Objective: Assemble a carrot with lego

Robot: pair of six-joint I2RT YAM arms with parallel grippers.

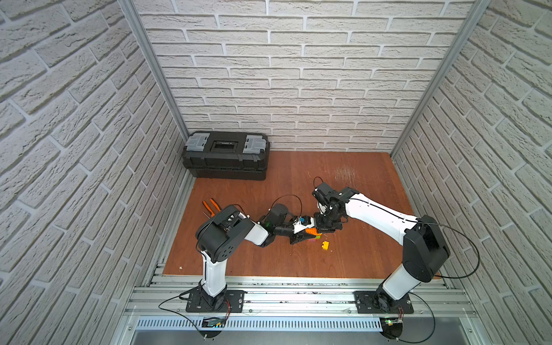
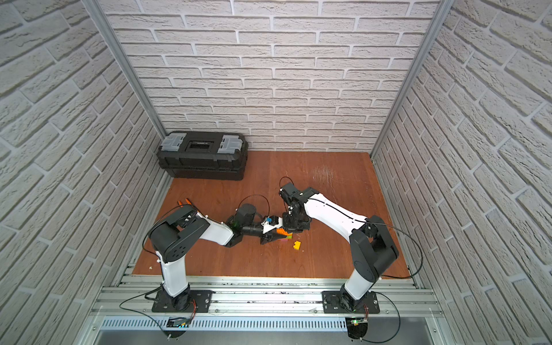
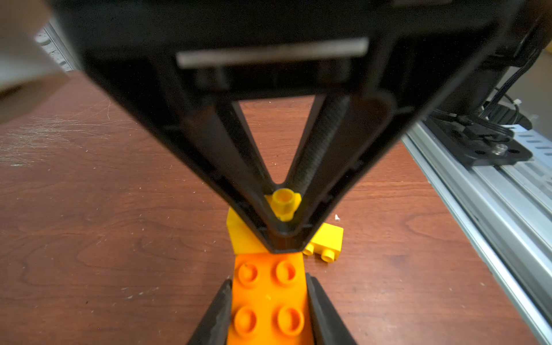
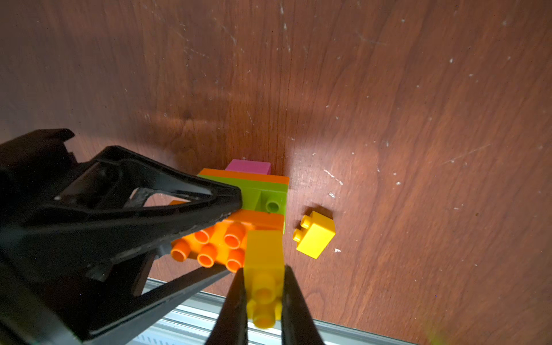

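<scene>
My left gripper is shut on an orange lego brick (image 3: pixel 266 293), part of a stack with green (image 4: pixel 270 189) and pink bricks (image 4: pixel 248 166). My right gripper is shut on a small yellow brick (image 4: pixel 263 253), held against the end of the orange brick; whether it is seated cannot be told. Both grippers meet at the front middle of the table. A loose yellow brick (image 4: pixel 315 235) lies on the table beside the stack, studs pointing sideways.
A black toolbox (image 1: pixel 226 154) stands at the back left, with orange-handled tools (image 1: pixel 210 207) in front of it. The back right of the table (image 1: pixel 356 166) is clear, and a metal rail runs along the front edge.
</scene>
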